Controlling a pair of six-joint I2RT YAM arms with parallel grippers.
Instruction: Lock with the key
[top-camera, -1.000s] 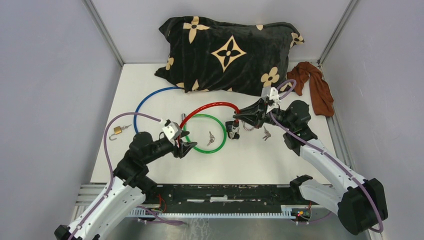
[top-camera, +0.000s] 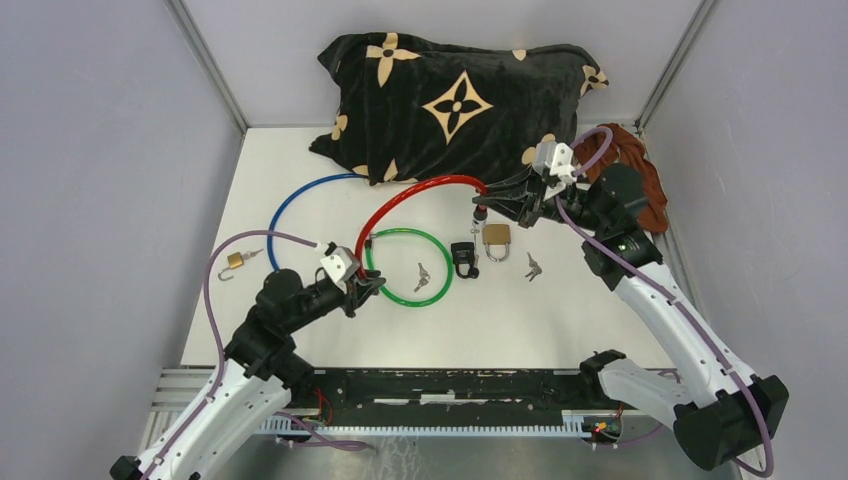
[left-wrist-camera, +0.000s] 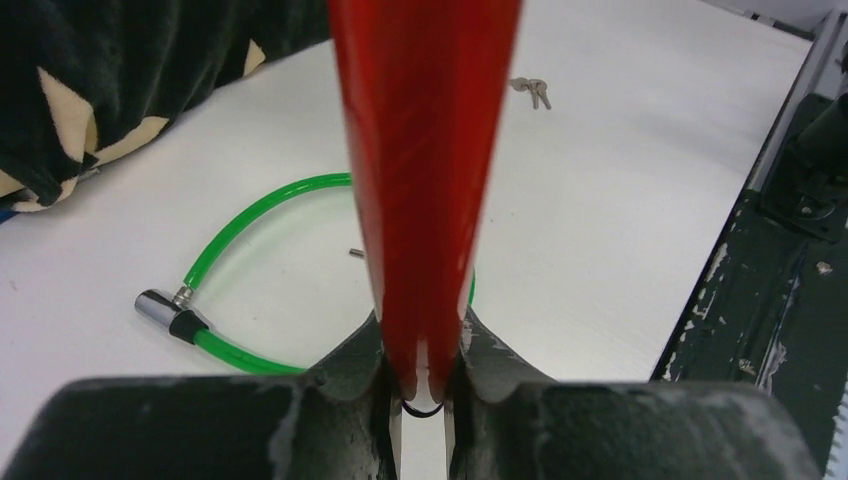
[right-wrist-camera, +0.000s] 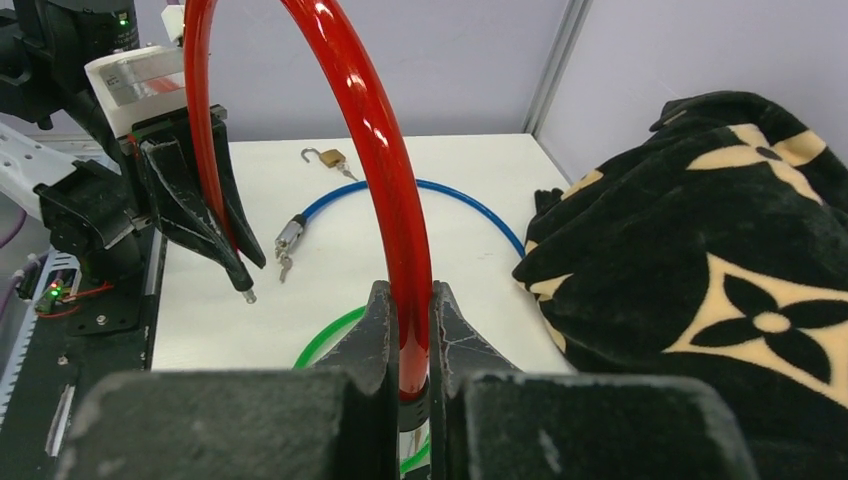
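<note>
A red cable lock (top-camera: 422, 185) arches above the table between my two grippers. My left gripper is shut on one end, low at the front left; in the right wrist view a metal tip pokes below its fingers. My right gripper grips the other end, higher at the right; in the top view a dark lock body with keys (top-camera: 479, 220) hangs below it. A green cable lock (top-camera: 434, 240) lies beneath the arch, with loose keys (top-camera: 422, 277) inside its loop and another bunch (top-camera: 533, 267) at the right.
A black padlock (top-camera: 462, 258) and a brass padlock (top-camera: 496, 235) lie at centre right, a small open padlock (top-camera: 236, 262) at left beside a blue cable lock (top-camera: 295, 192). A dark pillow (top-camera: 455, 70) and brown cloth (top-camera: 640, 180) fill the back. The front right is mostly clear.
My right gripper has moved toward the back and slightly right with its end of the red lock, and the arch has shifted with it. The left gripper has moved only slightly.
</note>
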